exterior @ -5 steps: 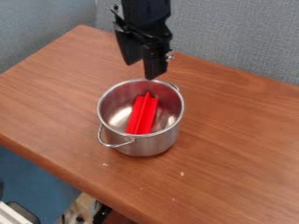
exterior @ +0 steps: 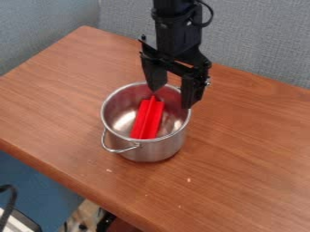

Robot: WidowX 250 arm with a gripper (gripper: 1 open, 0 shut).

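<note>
A steel pot [exterior: 164, 145] with a wire handle stands in the middle of the wooden table [exterior: 242, 181]. Inside it lie red stick-like pieces [exterior: 148, 119], side by side. My black gripper [exterior: 172, 80] hangs over the back of the pot, open, its fingers pointing down around the pot's upper rim area; whether they touch the pot cannot be told.
The table is clear to the left and right of the pot. A grey wall stands behind it. At the lower left, past the table's edge, are a blue surface [exterior: 36, 172] and some cables.
My gripper has come down and a little to the right, toward the back of the pot. The pot and red pieces look unmoved.
</note>
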